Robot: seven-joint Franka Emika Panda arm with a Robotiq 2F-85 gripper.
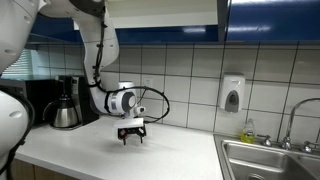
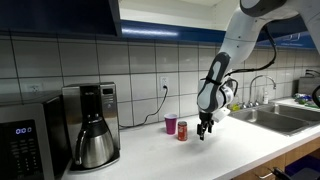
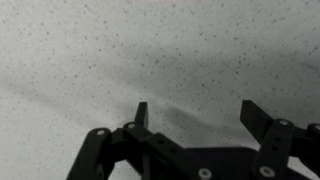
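My gripper (image 1: 131, 134) is low over the white counter, pointing down, with its two fingers spread. In the wrist view the fingertips (image 3: 142, 114) stand wide apart, and only bare speckled counter shows between them. In exterior view 2 a red can (image 2: 182, 130) and a purple cup (image 2: 170, 124) stand close together, on the wall side of the gripper (image 2: 204, 133). Neither is clearly visible in the wrist view; just a thin pinkish edge shows at its top. Whether the fingertips touch the counter cannot be told.
A coffee maker (image 2: 95, 128) and a microwave (image 2: 33, 139) stand along the wall. The sink (image 1: 265, 160) lies at the other end, with a soap bottle (image 1: 248, 131) behind it. Much of the counter (image 1: 185, 155) is clear.
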